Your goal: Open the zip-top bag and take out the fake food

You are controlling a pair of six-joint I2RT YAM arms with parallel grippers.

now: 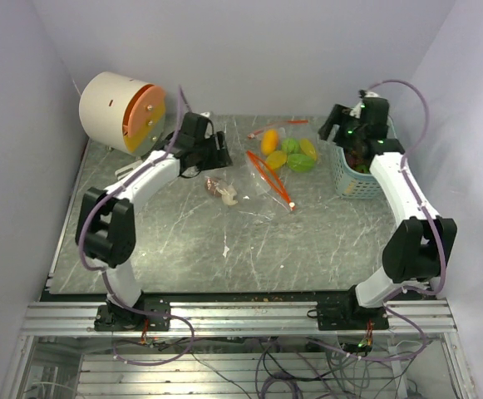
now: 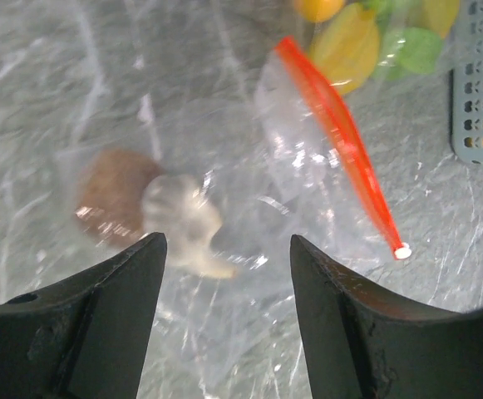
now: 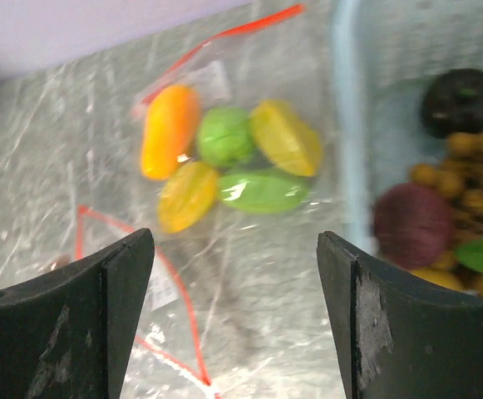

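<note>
A clear bag with an orange zip edge (image 1: 271, 179) lies mid-table. Inside its left end rest a brown piece of food (image 2: 118, 193) and a whitish one (image 2: 180, 218), both under clear film. My left gripper is open above them, with nothing held between the fingers. My right gripper also stands open and empty, high over the left rim of the basket. In the right wrist view a dark red beet-like piece (image 3: 413, 224) lies in the basket.
A second clear bag at the back holds a mango (image 3: 170, 129) and several green and yellow pieces. The blue basket (image 1: 356, 188) stands at the right, with several foods inside. A cream cylinder (image 1: 105, 106) sits back left. The front table is clear.
</note>
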